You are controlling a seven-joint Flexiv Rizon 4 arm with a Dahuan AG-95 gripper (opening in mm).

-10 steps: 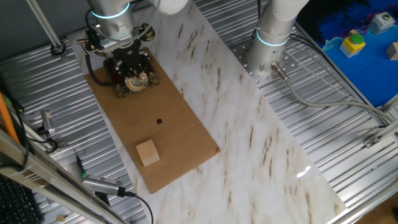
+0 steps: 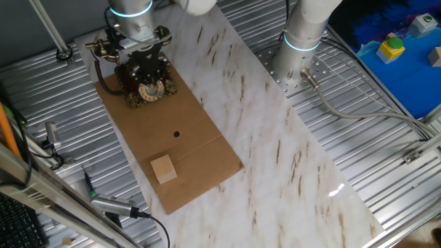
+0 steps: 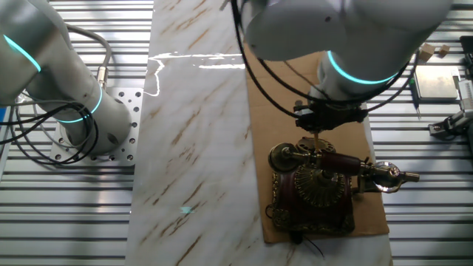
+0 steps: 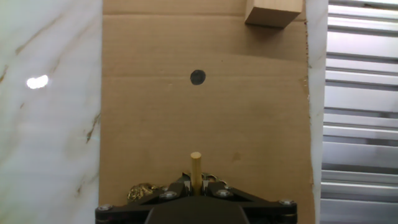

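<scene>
A vintage rotary telephone point(image 3: 310, 210), dark red with ornate gold trim, stands on the cardboard sheet point(image 2: 196, 141). Its handset point(image 3: 341, 163) lies across the top, and the round dial point(image 2: 151, 90) faces the open cardboard. My gripper is shut on a thin wooden stick point(image 4: 196, 165), whose free end points away from the fingers. In exterior view 2 the stick point(image 3: 316, 140) hangs down close above the telephone's handset. Whether its tip touches anything cannot be made out. Only bits of gold trim point(image 4: 143, 191) show behind the fingers in the wrist view.
A wooden block point(image 2: 163, 169) sits on the cardboard, near a black dot point(image 2: 176, 134). Bare marble-patterned tabletop point(image 2: 275, 172) lies alongside. My own arm's base point(image 2: 293, 65) stands across the table, and a yellow box with a green button point(image 2: 391, 49) is farther off.
My arm and gripper have shifted slightly to the right in exterior view 1, above the telephone. The telephone, block and cardboard stay in place.
</scene>
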